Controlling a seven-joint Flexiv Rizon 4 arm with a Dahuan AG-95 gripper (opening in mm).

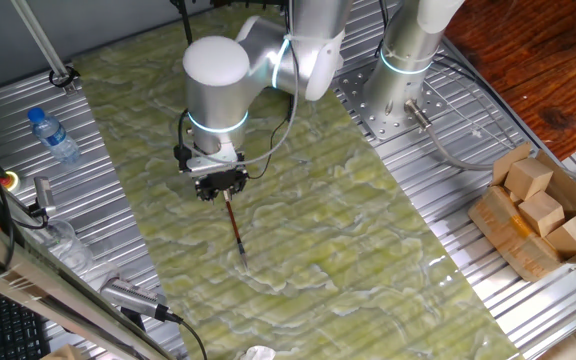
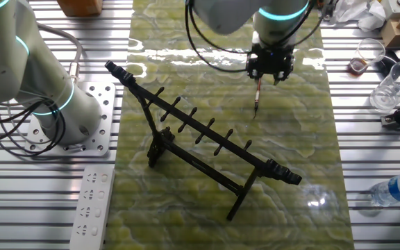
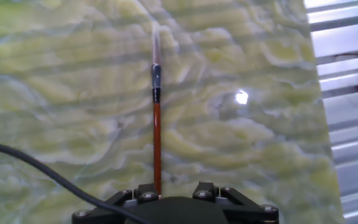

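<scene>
A brush (image 1: 234,228) with a reddish-brown handle, dark ferrule and pale tip lies on the green marbled mat (image 1: 318,240). My gripper (image 1: 222,184) is over the end of its handle. In the wrist view the brush (image 3: 157,143) runs straight up the picture, its handle end hidden behind the gripper. The black fingers (image 3: 146,192) stand apart, with the handle passing nearer the left one; no grip on it shows. Exterior view 2 has the gripper (image 2: 270,72) right above the handle end. A black rack (image 2: 207,132) with a row of pegs stands on the mat, empty.
An open cardboard box (image 1: 513,235) of wooden blocks sits beside the mat. Across the mat are a water bottle (image 1: 54,135) and clear cups (image 2: 393,85). A power strip (image 2: 92,208) lies near the arm's base. The mat around the brush is clear.
</scene>
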